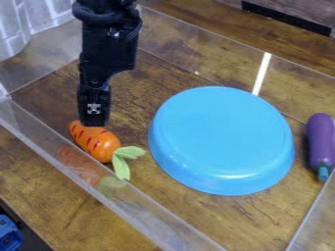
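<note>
My black gripper (pixel 94 103) hangs from the top left of the camera view, its tip just above an orange toy carrot (pixel 94 140) with green leaves. Whether its fingers are open or shut is hard to make out. The carrot lies on the wooden floor of a clear-walled bin, left of a large upturned blue plate or lid (pixel 220 137).
A purple toy eggplant (pixel 320 139) lies at the right edge. Clear walls (pixel 118 196) border the space at left and front. A blue object (pixel 7 233) is outside at the lower left. Bare wood shows behind the blue disc.
</note>
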